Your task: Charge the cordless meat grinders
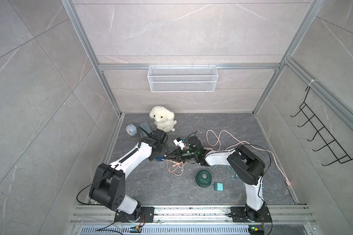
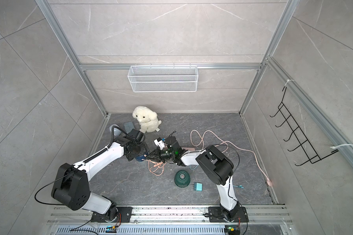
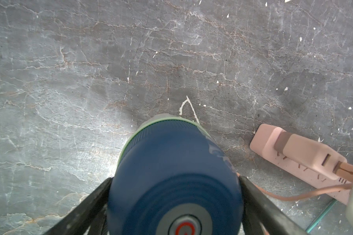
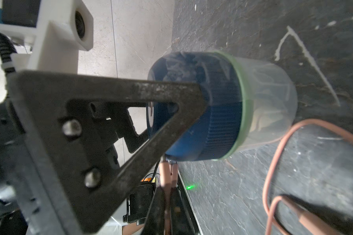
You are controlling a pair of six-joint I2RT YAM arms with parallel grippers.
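A dark blue meat grinder with a pale green ring and clear cup stands upright on the floor; its top carries a red mark. My left gripper is open around it, with fingers on either side of the blue body. Close beside the grinder, my right gripper is shut on the end of a pink charging cable, whose tip lies near the blue body. Whether the tip touches it cannot be seen. A green grinder and a pale blue-grey one stand apart.
A pink power strip lies behind the right gripper. A teal adapter sits beside the green grinder. At the back are a white plush dog and a grey-blue flat object. The front left floor is clear.
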